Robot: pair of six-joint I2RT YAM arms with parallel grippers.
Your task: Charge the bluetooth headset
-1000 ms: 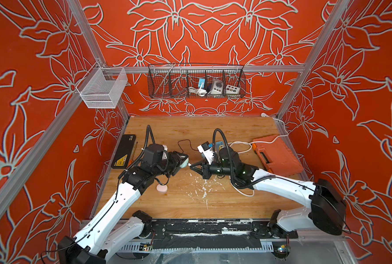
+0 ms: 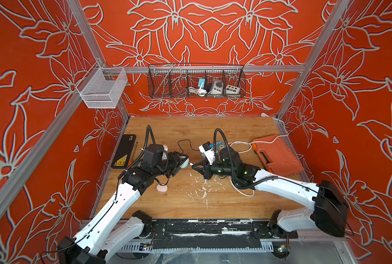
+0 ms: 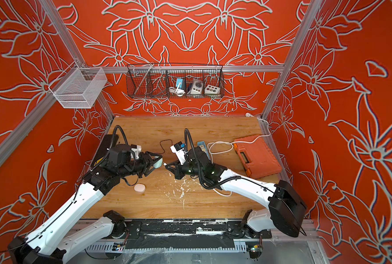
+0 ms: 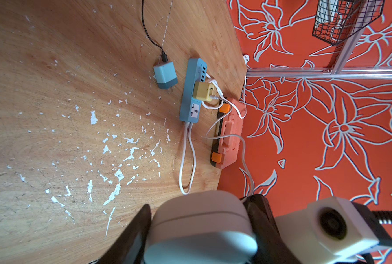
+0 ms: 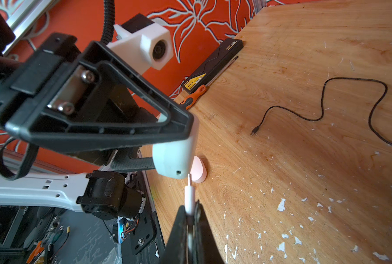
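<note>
My left gripper [image 2: 182, 162] is shut on a white rounded headset case, held in the air over the middle of the table [image 2: 191, 127], its small port facing my right gripper in the right wrist view. My right gripper is shut on a white cable plug [image 5: 189, 193], whose metal tip points at the case [image 5: 173, 154], just to the right of the port in the right wrist view. A pink round object [image 2: 162, 188] lies below my left arm. A blue power strip [image 4: 189, 92] with a yellow adapter [image 4: 201, 91] stands behind my right arm.
A teal adapter [image 4: 165, 74] with a black cable lies near the strip. An orange case [image 2: 277, 156] lies at the right; a black box [image 2: 123, 149] and screwdriver [image 5: 198, 93] at the left. Wire baskets hang on the walls. The back of the table is mostly clear.
My right gripper, holding the plug, has shifted slightly over the last second, now a little further to the right. The left arm looks still.
</note>
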